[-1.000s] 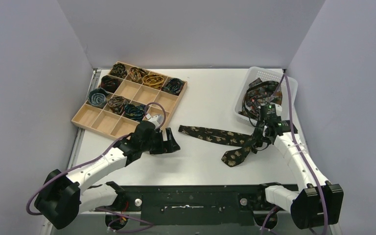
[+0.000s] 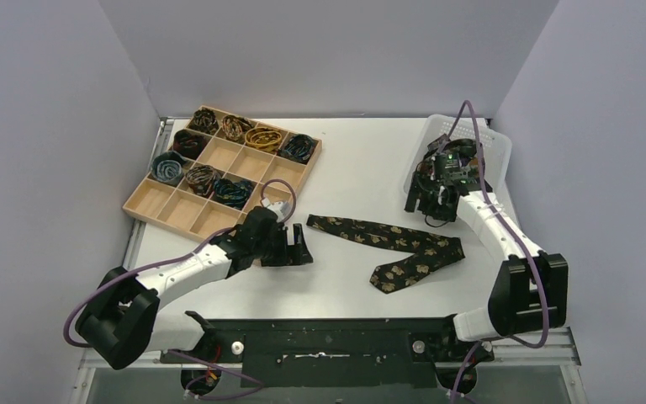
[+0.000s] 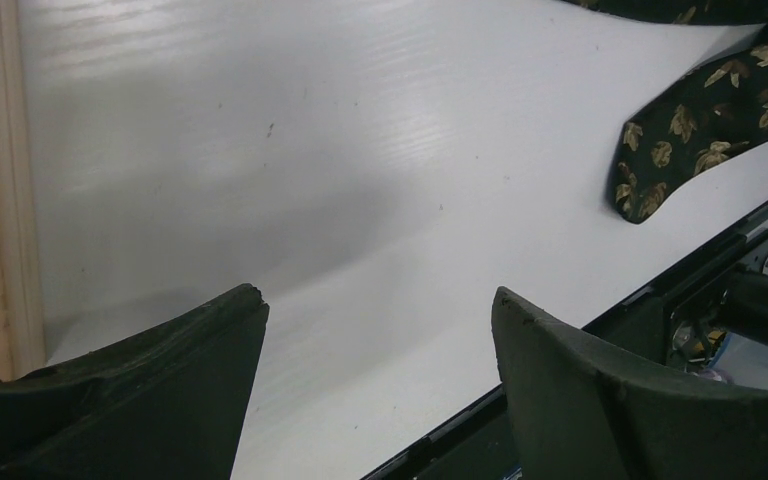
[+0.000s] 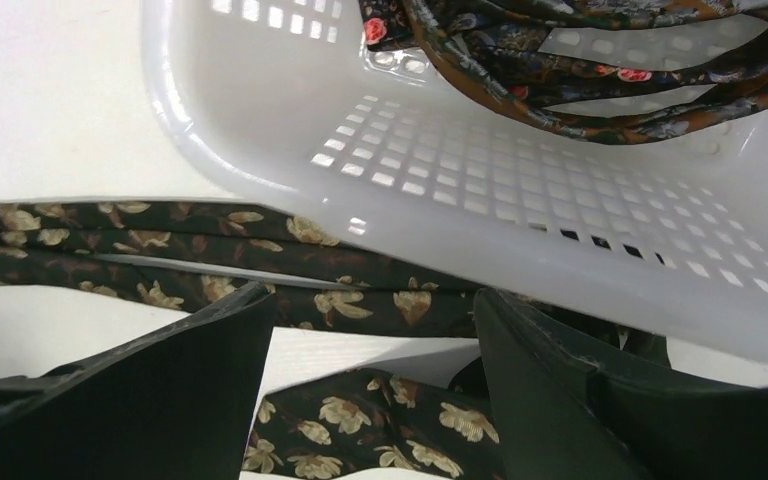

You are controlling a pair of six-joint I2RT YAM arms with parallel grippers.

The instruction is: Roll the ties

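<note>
A dark tie with cream flowers (image 2: 362, 231) lies folded in a sharp V on the white table, its wide tip (image 3: 650, 170) toward the front edge. My left gripper stands open beside the wooden tray, left of the tie, nothing between its fingers. My right gripper is open above the tie (image 4: 160, 250) at the white basket's near side, with the tie's bands beneath it and nothing visibly held.
The wooden divided tray (image 2: 150, 198) at back left holds several rolled ties, with some compartments empty. The white perforated basket (image 4: 190, 110) at back right holds more loose ties. The table's middle back is clear.
My right gripper has moved left and toward the back from the tie's bend, and that part of the tie now lies flatter. My left gripper has shifted slightly right.
</note>
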